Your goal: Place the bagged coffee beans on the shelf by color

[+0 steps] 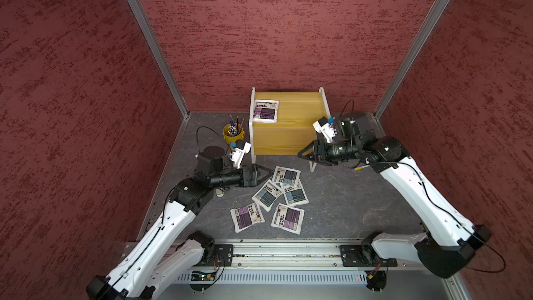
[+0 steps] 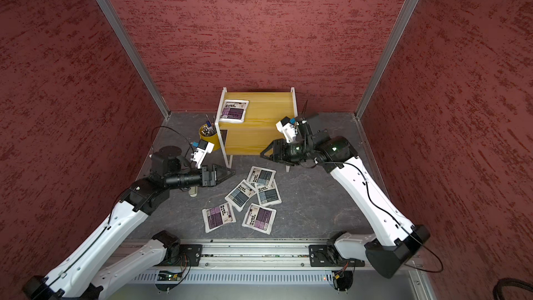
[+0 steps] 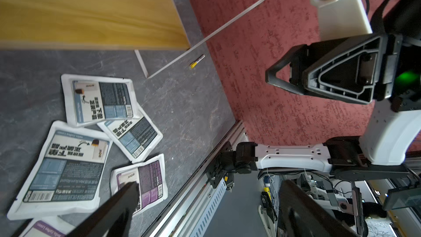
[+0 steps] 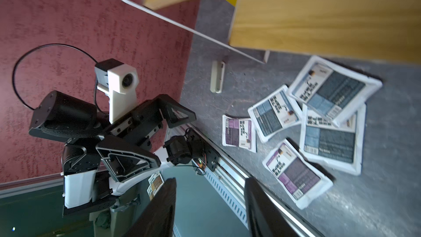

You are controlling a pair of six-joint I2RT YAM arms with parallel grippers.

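Observation:
One purple-labelled bag (image 1: 266,111) lies flat on the top board of the wooden shelf (image 1: 299,102), at its left end. On the table, two purple-labelled bags (image 1: 247,217) (image 1: 288,218) lie nearest the front. Behind them are three blue-labelled bags (image 1: 267,195) (image 1: 286,176) (image 1: 295,194), two of which overlap. My left gripper (image 1: 268,172) hangs open above the table, left of the blue-labelled bags. My right gripper (image 1: 302,154) is also open, in front of the shelf's lower board at the right. Both wrist views show fingers (image 3: 115,212) (image 4: 259,208) apart, with nothing between them.
A yellow cup (image 1: 233,135) of pens stands left of the shelf. A grey oblong item (image 4: 217,76) lies on the table at left, partly hidden from above by my left arm. The lower board (image 1: 283,139) looks bare. Open table stretches to the right.

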